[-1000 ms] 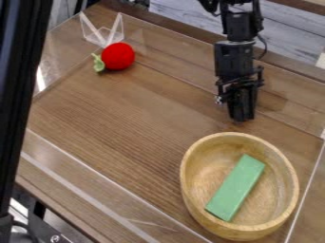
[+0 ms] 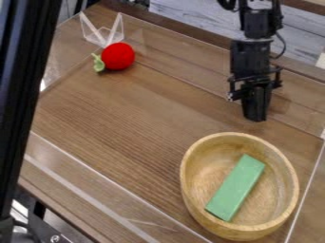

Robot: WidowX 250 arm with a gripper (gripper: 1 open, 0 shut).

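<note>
The dark robot gripper [image 2: 253, 106] hangs low over the right side of the wooden table, behind a wooden bowl [image 2: 203, 190]; whether its fingers are open or shut is hard to make out against their dark shapes. Inside the bowl lies a green block [image 2: 237, 185]. A red plush vegetable [image 2: 117, 56] with a green stem lies at the back left, in front of a white, see-through angular object [image 2: 102, 30].
The middle and front left of the table [image 2: 127, 123] are clear. A pale wooden board wall runs along the back, and a dark vertical edge stands at the far left.
The arm and gripper have shifted slightly to the right. The bowl, block and red plush vegetable have not moved.
</note>
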